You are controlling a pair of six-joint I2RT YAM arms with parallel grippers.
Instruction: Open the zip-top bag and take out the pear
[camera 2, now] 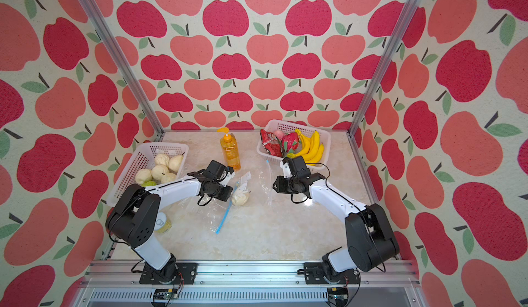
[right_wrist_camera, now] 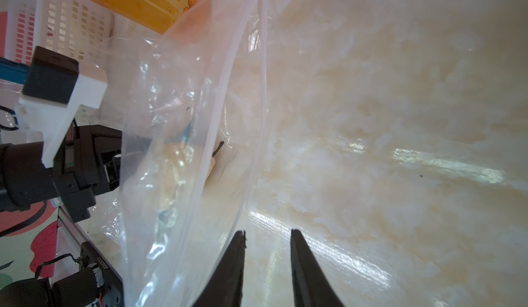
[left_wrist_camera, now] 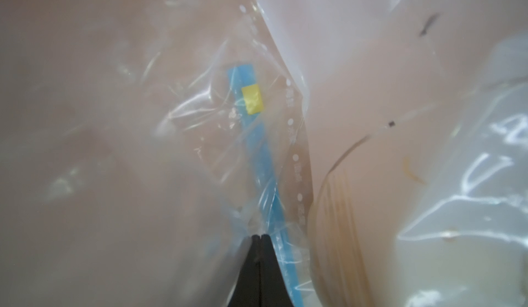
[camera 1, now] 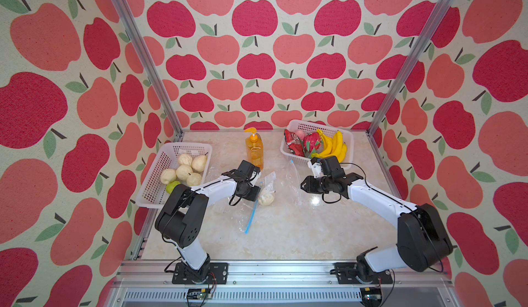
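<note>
The pale pear lies inside the clear zip top bag; its stem and part of its body show through the film in the right wrist view. A blue zip strip runs along the table by my left gripper. That gripper is shut, close to the strip and clear film; whether film is pinched between its tips cannot be told. To the pear's right, my right gripper stands part open above the table, nothing between its fingers. The film's raised edge passes just left of them.
A basket with pale fruit stands at the left, another with bananas at the back right. The soap bottle is behind the left gripper. The table's right front is clear.
</note>
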